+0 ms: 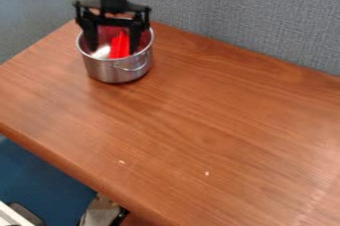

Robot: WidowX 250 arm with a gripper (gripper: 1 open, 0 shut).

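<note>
A silver metal pot with a wire handle stands on the wooden table at the upper left. A red object sits inside it. My black gripper is lowered into the pot's opening from above, its fingers open on either side of the inside. Whether the fingertips touch the red object cannot be told.
The wooden table is bare to the right and front of the pot. A grey wall stands behind it. Beyond the left edge is a blue floor with some equipment at the bottom left.
</note>
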